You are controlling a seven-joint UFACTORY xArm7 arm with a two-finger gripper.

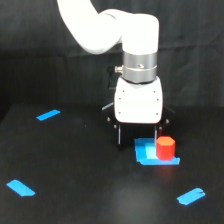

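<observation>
A red block (166, 148), hexagonal in outline, sits over the right part of a blue-edged square (143, 160) with a pale middle (150, 151). My gripper (138, 134) is to the left of the block, pointing down with its dark fingers (120, 134) spread wide. Nothing shows between them. The right finger hangs close to the block's upper left side; whether it touches the block, I cannot tell. How high the fingertips are above the table is also unclear.
Blue strips mark the dark table (90, 180) at the far left (48, 115), near left (20, 188) and near right (191, 196). Bare surface fills the left and front. Behind is a dark backdrop (40, 60).
</observation>
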